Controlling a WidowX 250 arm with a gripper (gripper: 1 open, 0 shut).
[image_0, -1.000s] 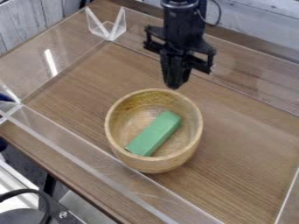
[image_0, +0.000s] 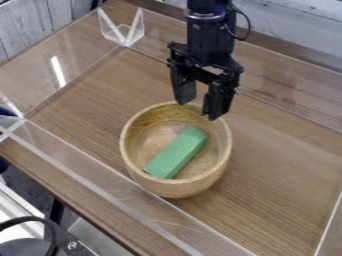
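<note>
The black robot arm reaches down from the top centre of the camera view. Its gripper (image_0: 201, 94) is open, hanging just above the back rim of a round tan bowl (image_0: 135, 135). Inside the bowl lies a green rectangular block (image_0: 175, 153), tilted diagonally, with nothing touching it.
A small clear wire or plastic holder (image_0: 123, 30) stands at the back left. The wooden tabletop (image_0: 274, 180) is clear on both sides of the bowl. A black cable or device sits at the lower-left corner, and a pale wall runs along the top right.
The arm has come down and forward toward the bowl, its gripper now lower and nearer the rim. The bowl and green block have not visibly moved.
</note>
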